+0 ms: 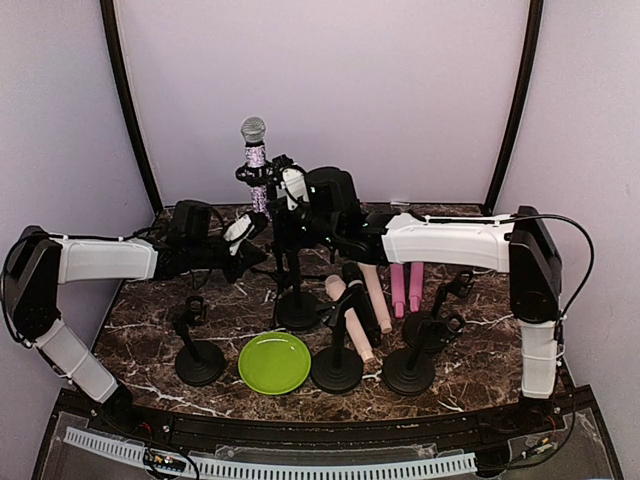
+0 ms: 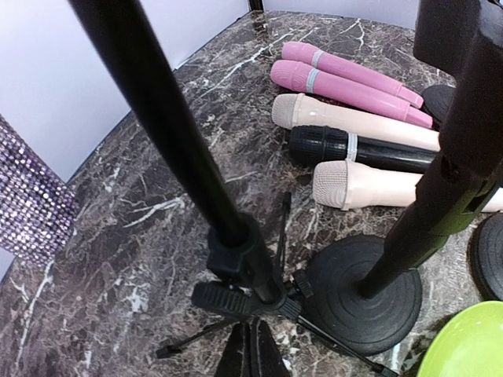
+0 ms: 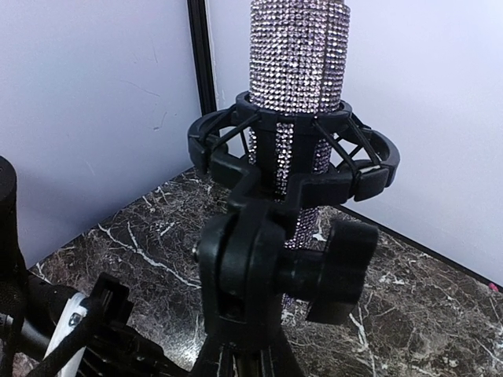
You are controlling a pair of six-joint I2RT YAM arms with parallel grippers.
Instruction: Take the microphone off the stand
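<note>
A glittery microphone (image 1: 254, 145) with silver head stands upright in the black holder atop a tripod stand; its sequinned body (image 2: 31, 196) also shows at the left of the left wrist view. My right gripper is shut on the stand just below the holder's hinge and knob. My left gripper is shut, with nothing visible between its fingers, low beside the stand's pole (image 2: 157, 110), below and beside the microphone.
A green plate (image 1: 274, 362) lies at the front among several black round-based stands (image 1: 407, 370). Pink, cream and black microphones (image 2: 354, 86) lie to the right of the tripod. The back-left table surface is fairly clear.
</note>
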